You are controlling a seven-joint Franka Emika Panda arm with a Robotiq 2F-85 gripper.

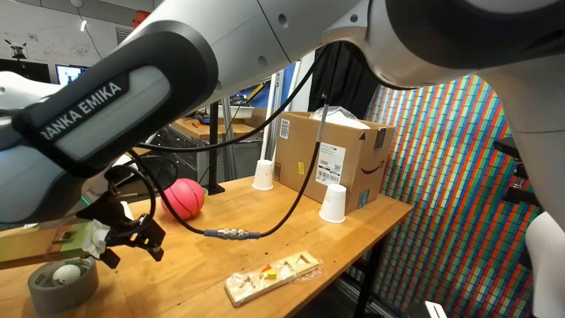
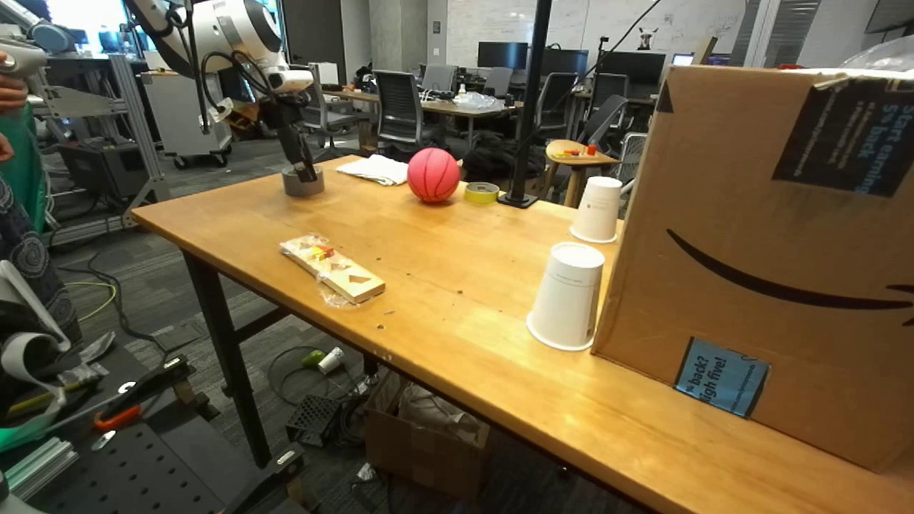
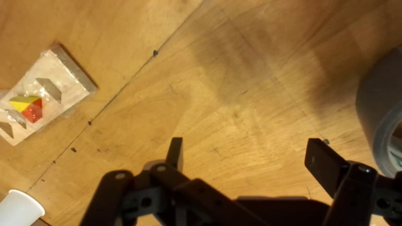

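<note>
My gripper point(image 1: 133, 255) hangs over the table, close to the grey tape roll point(image 1: 62, 291). Its fingers stand wide apart in the wrist view, with only bare wood visible between them. A small white ball point(image 1: 66, 274) rests inside the roll. The pink ball point(image 1: 182, 198) sits on the table farther back, clear of the fingers; in the second exterior view the pink ball point(image 2: 433, 175) lies between a folded white cloth point(image 2: 377, 168) and a yellow tape roll point(image 2: 481, 193). The grey roll point(image 3: 380, 109) shows at the right edge of the wrist view.
A wooden shape board point(image 1: 273, 278) in clear plastic lies near the front edge, a red-and-yellow piece on it. Two white cups point(image 1: 333, 203) point(image 1: 263, 175) stand by the cardboard box point(image 1: 302, 153). Bare table separates the board from the pink ball.
</note>
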